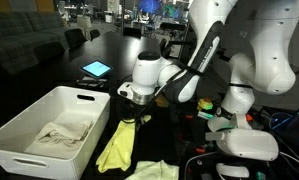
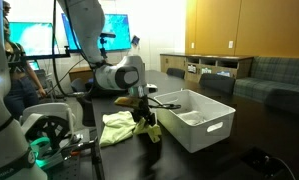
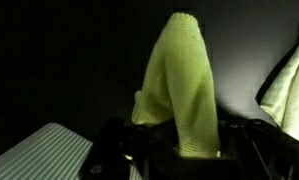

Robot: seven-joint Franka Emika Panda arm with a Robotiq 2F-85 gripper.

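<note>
My gripper [image 1: 140, 118] is shut on a yellow cloth [image 1: 117, 150], which hangs from the fingers and spreads downward toward the table. In the wrist view the yellow cloth [image 3: 182, 80] rises in a fold through the middle, bunched at the fingers and covering much of the fingertips. From the second exterior view, the held yellow cloth [image 2: 150, 131] hangs beside the box. A pale, whitish-green cloth [image 1: 155, 170] lies on the dark table at the near edge; part of this pale cloth [image 3: 292, 95] shows at the wrist view's right.
A white open box [image 1: 101, 104] stands left of the gripper, with a crumpled light cloth [image 1: 67, 134] inside. A lit tablet [image 1: 96, 69] lies farther back. In the second exterior view, dark table is free in front of the box [image 2: 204, 137].
</note>
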